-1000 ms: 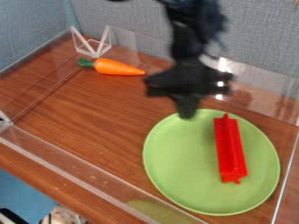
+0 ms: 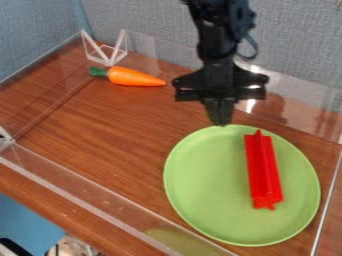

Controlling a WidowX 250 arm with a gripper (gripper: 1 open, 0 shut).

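Note:
My black gripper (image 2: 221,108) hangs over the wooden table, just above the far edge of a green plate (image 2: 201,185); it appears shut, with nothing visible between its fingers. A long red object (image 2: 263,172) lies on the plate's right half. An orange carrot (image 2: 134,77) with a green top lies at the back left, apart from the gripper.
A white wire frame (image 2: 100,48) stands at the back left corner. Clear panels border the wooden table (image 2: 94,140), whose left and middle are bare. Grey padded walls rise behind.
My gripper has risen slightly and shifted a little toward the back; it was blurred earlier and is sharper now. The plate, red object and carrot have not moved.

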